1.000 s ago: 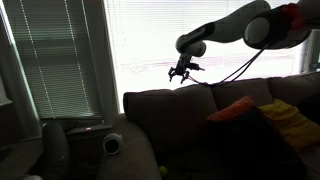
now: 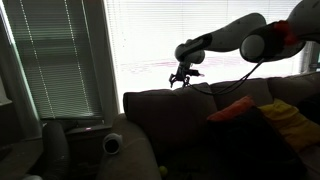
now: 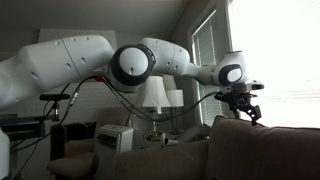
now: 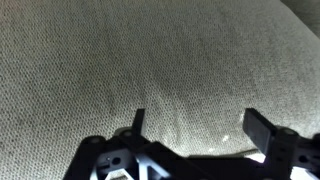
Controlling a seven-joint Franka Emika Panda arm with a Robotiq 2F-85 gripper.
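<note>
My gripper is open in the wrist view, its two black fingers spread wide with nothing between them. Grey woven sofa fabric [image 4: 150,60] fills most of that view beyond the fingers. From the first exterior side, the gripper [image 2: 180,79] hangs just above the top of the sofa's backrest [image 2: 165,105], in front of the bright window. The second exterior view has the gripper [image 3: 246,108] at the backrest's upper edge [image 3: 262,135]; whether it touches the fabric, I cannot tell.
An orange cushion [image 2: 232,109] and a yellow cushion [image 2: 290,125] lie on the sofa. A small yellow-green ball [image 2: 164,170] is low on the seat. Cables droop beneath the arm [image 2: 225,38]. Lamps [image 3: 156,95] stand farther back.
The gripper has come down a little toward the top of the backrest, and the arm with its cables has sunk slightly. Sofa and cushions are unmoved.
</note>
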